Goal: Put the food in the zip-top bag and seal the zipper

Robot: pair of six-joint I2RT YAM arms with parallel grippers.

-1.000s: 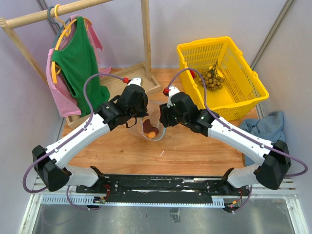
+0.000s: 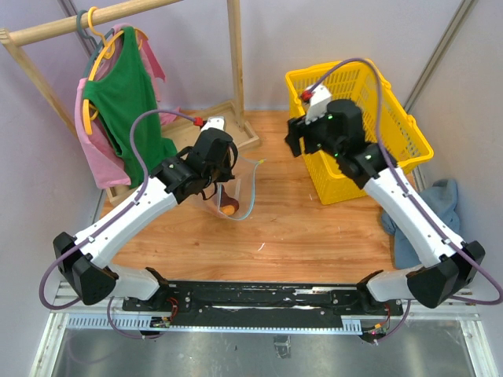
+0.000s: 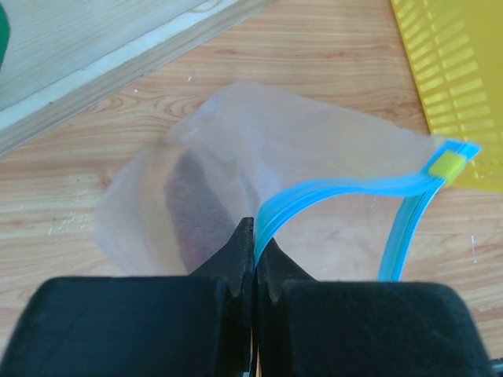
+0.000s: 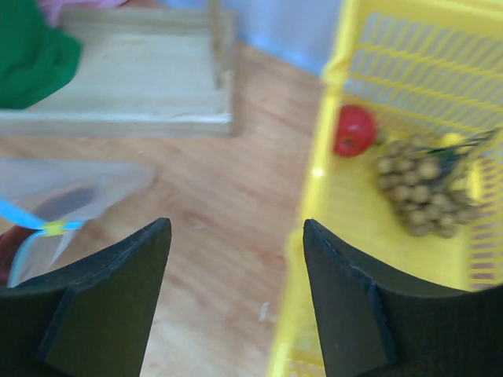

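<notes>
A clear zip top bag (image 3: 314, 133) with a blue zipper rim hangs from my left gripper, which is shut on the rim's edge. The bag's mouth gapes, and a yellow slider (image 3: 448, 167) sits at the zipper's far corner. Inside the bag lies dark reddish food (image 2: 229, 198) with an orange piece (image 2: 228, 210) beside it; the plastic blurs their shapes. My right gripper is open and empty, up near the yellow basket's left wall and apart from the bag.
The yellow basket (image 2: 334, 184) holds a red round fruit (image 4: 355, 130) and a brown bunch (image 4: 420, 184). A wooden rack (image 2: 236, 63) with hung clothes stands at back left. Blue cloth (image 2: 440, 204) lies at right. The table's front middle is clear.
My right gripper has left the bag's right side and moved right and back to the basket. The left gripper stays at the bag's rim with little shift; the bag's mouth has changed shape.
</notes>
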